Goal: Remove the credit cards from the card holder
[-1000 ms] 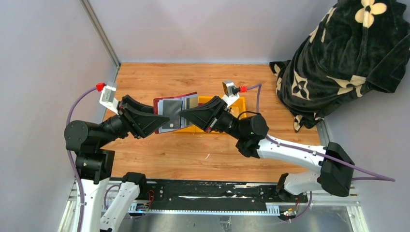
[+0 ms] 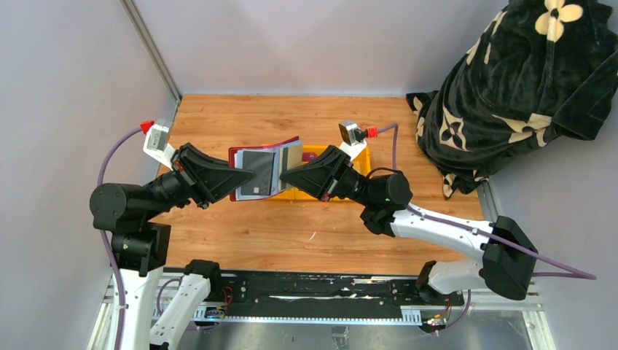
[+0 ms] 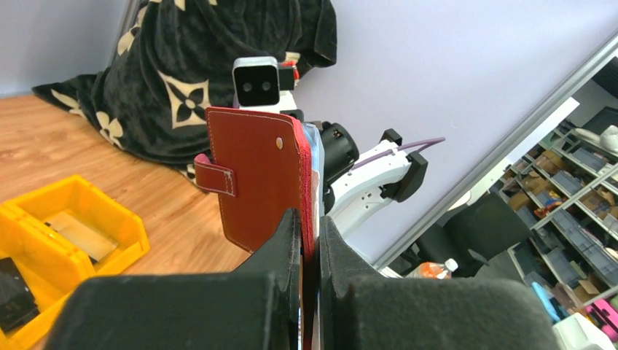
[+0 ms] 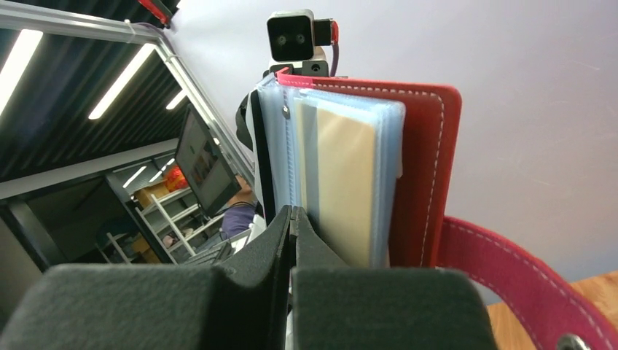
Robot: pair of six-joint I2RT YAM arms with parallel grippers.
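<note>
Spread open above the table, the red-brown leather card holder (image 2: 234, 162) is held at its left part by my left gripper (image 2: 253, 178), which is shut on it. In the left wrist view its outer cover (image 3: 251, 171) stands edge-on between the fingers, a strap with a snap at its side. A dark card (image 2: 256, 165) shows in the left half. Clear sleeves hold a stack with a cream-coloured front card (image 4: 346, 171). My right gripper is shut just in front of these sleeves. I see nothing between its fingers; whether the tips touch the sleeves, I cannot tell.
A yellow compartment box (image 3: 120, 248) sits on the table behind the grippers, holding a beige item (image 3: 81, 235) and a dark item (image 3: 13, 292). A black patterned blanket (image 2: 525, 95) is heaped at the far right. The wooden table's front part (image 2: 291, 244) is clear.
My right gripper's tip has moved slightly right, so the gap between the grippers is wider.
</note>
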